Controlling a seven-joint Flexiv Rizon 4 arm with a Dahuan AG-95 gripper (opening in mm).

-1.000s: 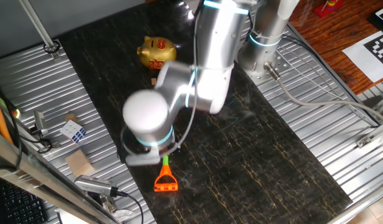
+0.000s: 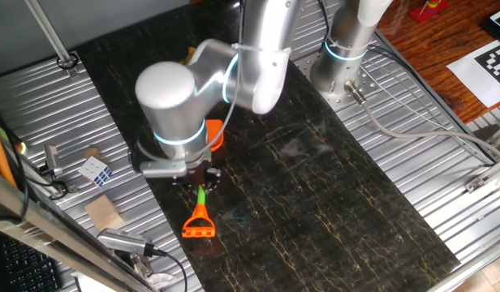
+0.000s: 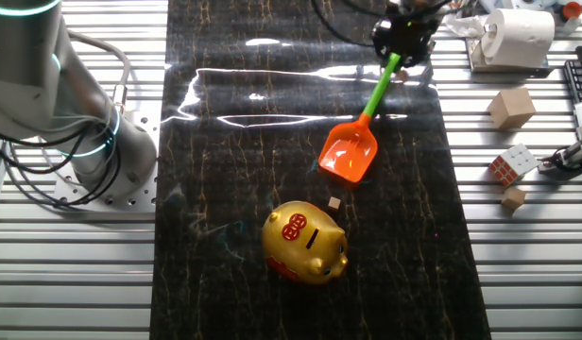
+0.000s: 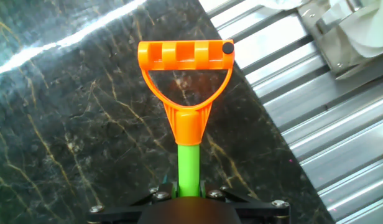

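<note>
A toy shovel with an orange scoop [image 3: 350,151], a green shaft [image 4: 189,169] and an orange D-shaped handle [image 4: 186,56] is held over the black marbled mat. My gripper is shut on its green shaft, with the handle pointing away from the arm's base side in the wrist view. In the second exterior view the gripper [image 3: 402,47] sits at the shaft's upper end and the scoop hangs toward a small wooden cube [image 3: 334,202]. A golden piggy bank [image 3: 305,243] stands beyond that cube; the arm mostly covers it in the first exterior view.
Off the mat, on the slatted metal table, lie a Rubik's cube [image 2: 96,170], a wooden block [image 3: 511,109] and a paper roll [image 3: 516,38]. A camera device [image 2: 125,242] stands by the mat's edge. Much of the mat [image 2: 315,203] is bare.
The arm has swung left and toward the back in the first exterior view, carrying the shovel along. The orange scoop has come into sight beside the arm, while the piggy bank has become mostly covered.
</note>
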